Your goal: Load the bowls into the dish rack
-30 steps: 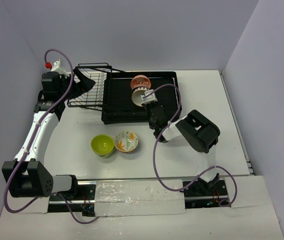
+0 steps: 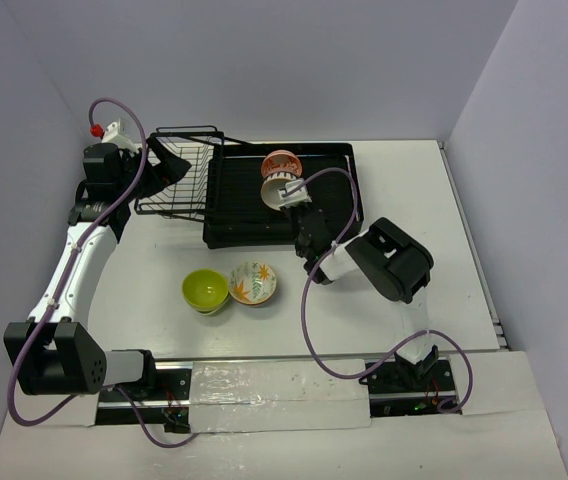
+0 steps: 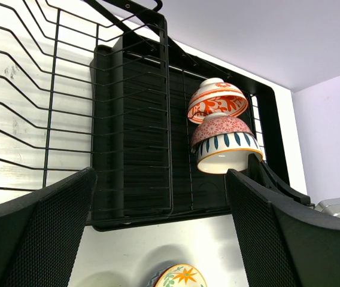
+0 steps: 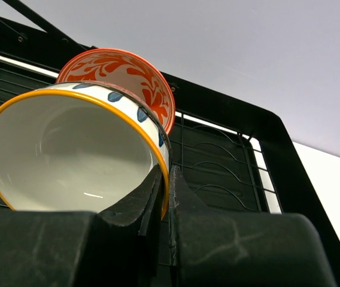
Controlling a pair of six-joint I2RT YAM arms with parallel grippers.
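Observation:
In the black dish rack [image 2: 236, 190], an orange-patterned bowl [image 3: 209, 95] and a pink bowl [image 3: 218, 127] stand tilted on their sides, with a blue-leaf, yellow-rimmed bowl [image 4: 62, 149] in front. My right gripper is shut on that front bowl's rim at its right side. My left gripper [image 2: 171, 168] hangs open and empty over the rack's wire side section at the left. On the counter before the rack are a green bowl [image 2: 205, 288] and a flowered bowl [image 2: 253, 282], each apparently on another bowl.
The wire section [image 3: 50, 107] extends left of the tray, with black bars along the top. Bare counter [image 2: 414, 190] lies right of the rack, and walls close in at the back and both sides.
My right arm and the bowl in its gripper have shifted very slightly. The left arm and the bowls on the counter are unchanged.

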